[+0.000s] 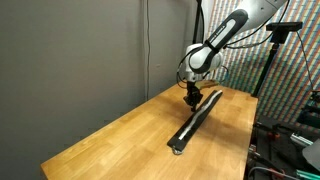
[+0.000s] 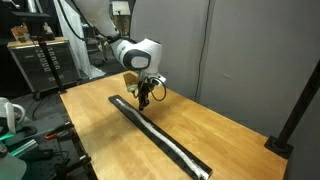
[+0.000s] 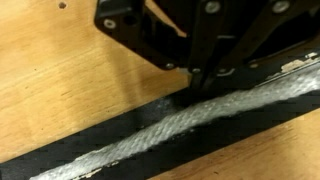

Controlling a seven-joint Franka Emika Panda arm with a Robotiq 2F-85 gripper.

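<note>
A long black strip lies on the wooden table with a pale rope stretched along it. The rope runs roughly straight down the strip in the second exterior view. Close to the strip's edge, my gripper points down, beside the rope rather than around it. Its dark fingers look shut in the wrist view. Whatever may be between the tips cannot be made out there. From the second exterior view, the gripper appears beside the strip's middle-to-far part; whether it touches the strip is unclear.
Bare wooden table spreads widely to the left of the strip in the first exterior view. A grey wall panel stands behind the table. Dark equipment occupies the right edge.
</note>
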